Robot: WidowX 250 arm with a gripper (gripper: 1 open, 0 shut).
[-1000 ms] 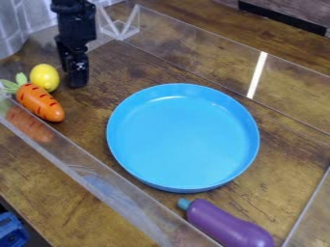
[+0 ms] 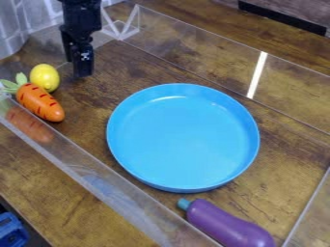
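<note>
The black gripper point(image 2: 80, 60) hangs at the upper left of the camera view, open, just above and right of a yellow lemon point(image 2: 45, 77). An orange toy carrot point(image 2: 39, 102) with green leaves lies below the lemon. A large blue plate point(image 2: 183, 135) sits in the centre, and a purple toy eggplant point(image 2: 227, 224) lies at the lower right.
Clear transparent walls point(image 2: 129, 198) border the wooden surface. A blue object point(image 2: 8, 233) shows at the lower left corner, outside the wall. The surface between gripper and plate is bare.
The gripper has risen and shifted slightly, away from the surface near the lemon. The objects look unmoved.
</note>
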